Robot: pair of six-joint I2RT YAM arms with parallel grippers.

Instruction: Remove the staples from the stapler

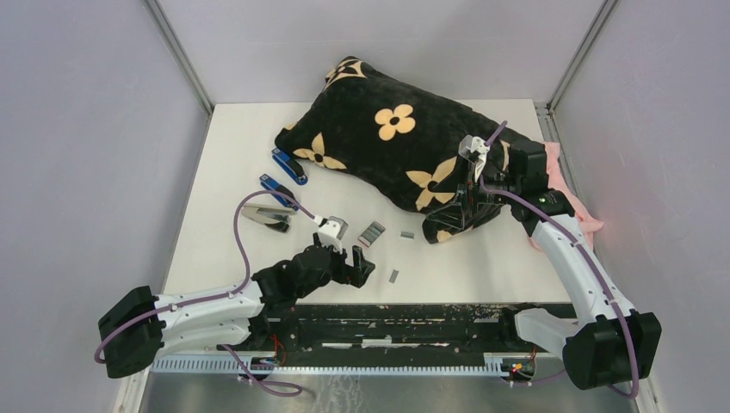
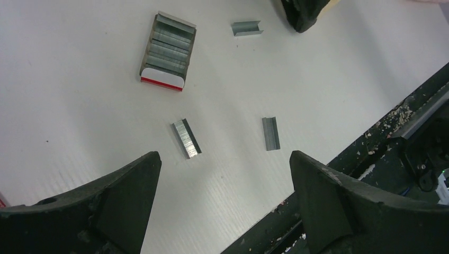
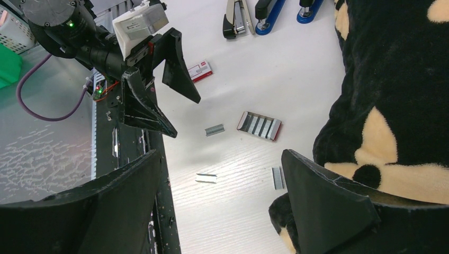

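Note:
The staple tray lies on the table with staple strips in it. Loose strips lie around it: one under my open left gripper, one to its right, one beyond. My left gripper, low at the front left in the top view, has nothing between its fingers. My right gripper hangs open over the right side, also empty. Three staplers lie at the back left; whether they hold staples I cannot tell.
A dark flowered cushion covers the back and right of the table, with pink cloth beside it. A red-white box lies near the left gripper. The front middle is mostly clear.

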